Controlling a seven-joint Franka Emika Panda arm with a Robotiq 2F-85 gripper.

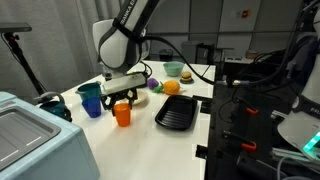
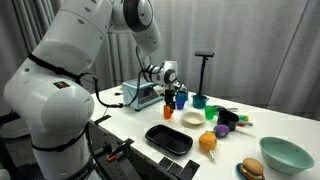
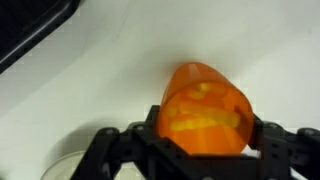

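An orange cup (image 1: pixel 123 115) stands upright on the white table, between the toaster-like box and the black tray. My gripper is shut on it, with the fingers at either side of its rim. Looking down into the cup (image 3: pixel 207 110) from the wrist, I see yellowish pieces or markings inside, too unclear to name. In the second exterior view the same cup (image 2: pixel 168 112) shows just below the gripper (image 2: pixel 172 96).
A black tray (image 1: pixel 177 113) lies right of the cup, and a pale blue box (image 1: pixel 35 145) is at the near left. Behind are a blue cup (image 1: pixel 91 105), a pale plate (image 2: pixel 193 118), an orange fruit (image 1: pixel 172 87) and a green bowl (image 2: pixel 286 155). The front table area is clear.
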